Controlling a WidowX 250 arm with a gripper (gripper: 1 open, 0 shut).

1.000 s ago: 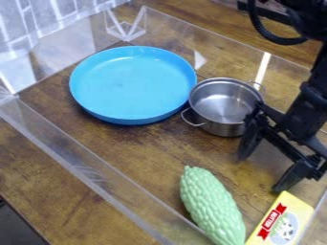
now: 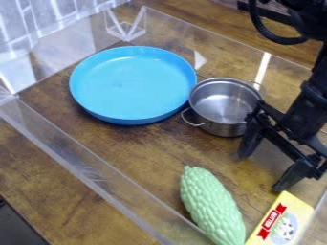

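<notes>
The black gripper (image 2: 276, 151) is at the right, low over the wooden table, its fingers spread apart just right of a steel pot (image 2: 224, 107), with nothing seen between them. A blue plate (image 2: 132, 84) lies left of the pot. A green bumpy vegetable (image 2: 212, 206) lies toward the front, and a yellow box with a red label (image 2: 281, 221) is at the front right, below the gripper.
Clear plastic walls (image 2: 96, 178) border the work area. Bare table (image 2: 141, 153) lies between the plate and the green vegetable. A white tiled surface shows at the top left.
</notes>
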